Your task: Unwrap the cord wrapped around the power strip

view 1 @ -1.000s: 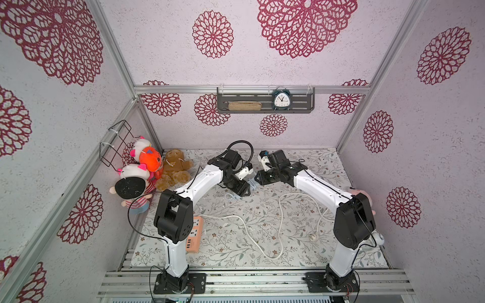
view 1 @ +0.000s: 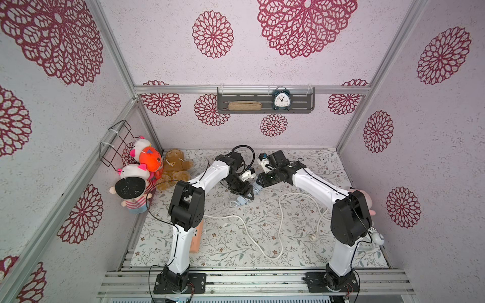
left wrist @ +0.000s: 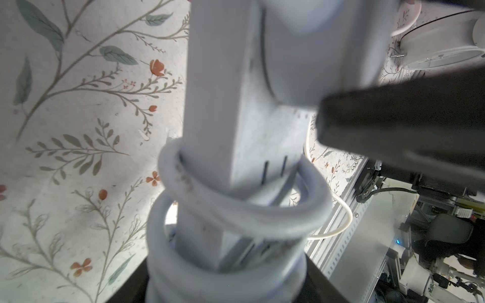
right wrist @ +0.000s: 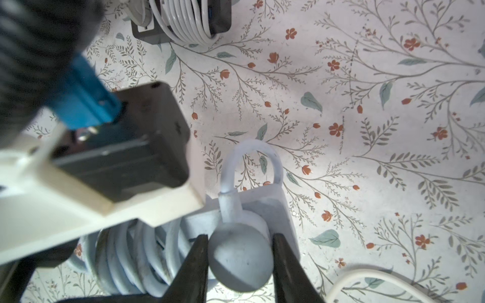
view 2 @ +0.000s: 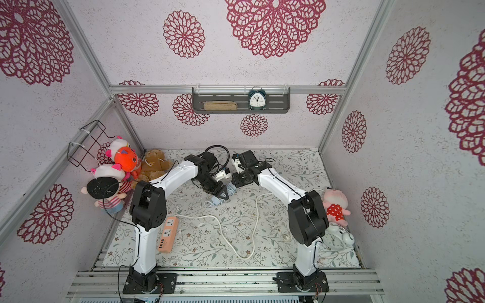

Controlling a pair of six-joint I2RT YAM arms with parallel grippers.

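A pale blue-grey power strip with its cord wound around it fills the left wrist view; in the top views it is mostly behind the grippers at the table's middle. My left gripper is shut on the strip, its fingers partly hidden by it. My right gripper is beside it at upper right. In the right wrist view the plug sits between that gripper's fingertips, with a cord loop above it; whether they grip it is unclear.
A peach power strip with a loose white cord lies at front left. Plush toys stand at left and right, and a black item with wound cord is in the right wrist view. The middle front is fairly clear.
My left gripper has moved slightly right and toward the table's front, with the blue-grey strip shifting along. My right gripper has shifted only slightly.
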